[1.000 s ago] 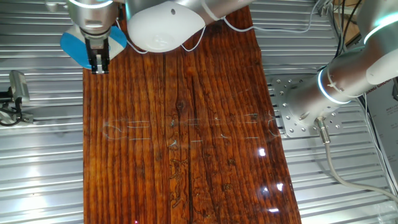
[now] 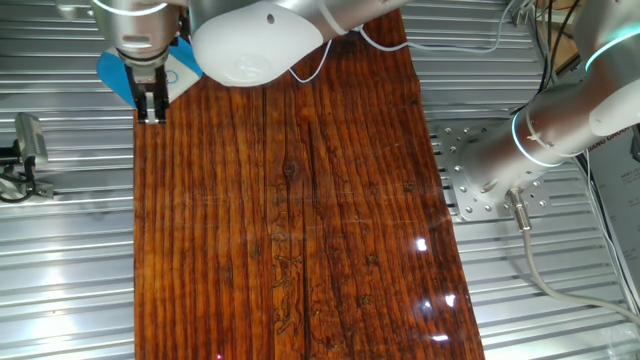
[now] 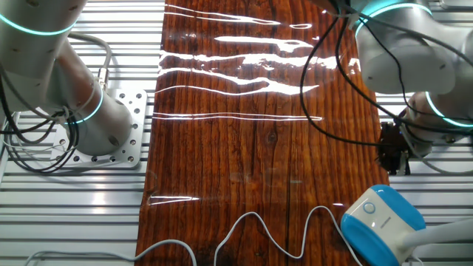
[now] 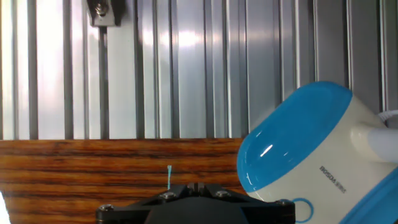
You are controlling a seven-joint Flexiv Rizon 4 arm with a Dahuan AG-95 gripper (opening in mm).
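Observation:
My gripper (image 2: 152, 118) hangs at the upper left corner of the wooden board (image 2: 290, 220), pointing down. Its dark fingers look closed together in the wrist view, where the gripper shows at the bottom edge with nothing visible between the tips. Beside it lies a blue and white device (image 4: 298, 137) with a white stem, partly over the board's edge. In exterior view 1 the arm hides much of this device (image 2: 185, 72); exterior view 2 shows the device (image 3: 380, 222) at the lower right, apart from the gripper (image 3: 393, 171).
A white cable (image 3: 255, 216) winds across the board's end. Ribbed metal (image 2: 65, 260) surrounds the board, with a small metal fixture (image 2: 30, 150) at the left. My own arm's base (image 2: 500, 165) stands on the right. Most of the board is bare and glossy.
In exterior view 1 my gripper has shifted slightly left and down. Thin pale marks across the middle of the board have faded. The device stays put.

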